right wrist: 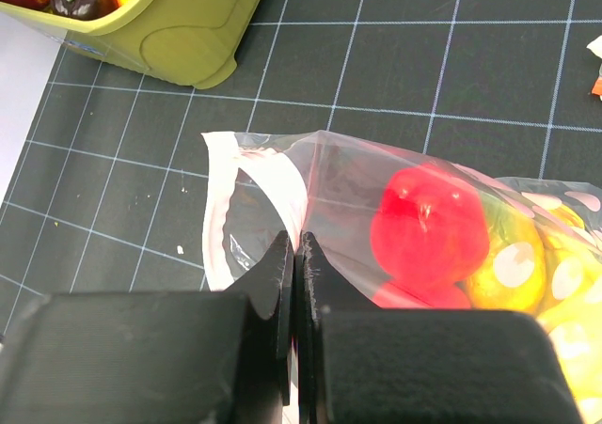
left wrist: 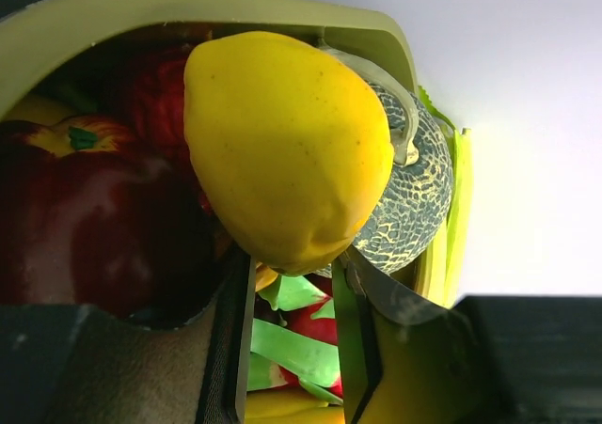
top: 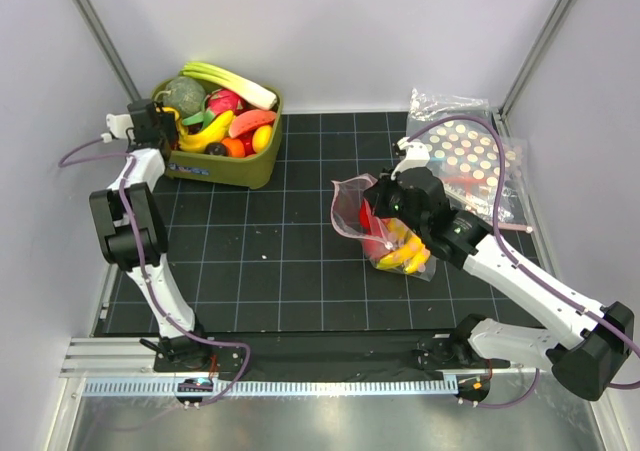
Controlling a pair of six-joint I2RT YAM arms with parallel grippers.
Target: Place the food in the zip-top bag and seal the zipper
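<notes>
In the left wrist view, a yellow fruit [left wrist: 287, 147] lies across my left gripper's [left wrist: 293, 262] fingertips, inside the green bin [left wrist: 216, 3]. Those fingers stand apart, with a gap between them; whether the tips touch the fruit is unclear. My right gripper is shut on the pink rim of the clear zip bag [right wrist: 343, 184], whose mouth gapes beside the fingers. Inside the bag are a red item [right wrist: 428, 227] and yellow food [right wrist: 513, 264], bananas among it in the top view.
The bin [top: 225, 169] at back left is heaped with fruit and vegetables: celery [top: 230, 81], bananas [top: 205, 134], a netted melon [left wrist: 409, 198] and a dark red fruit [left wrist: 103, 212]. Flat polka-dot bags [top: 465, 156] lie at back right. The dark gridded mat [top: 265, 261] is clear between bin and bag.
</notes>
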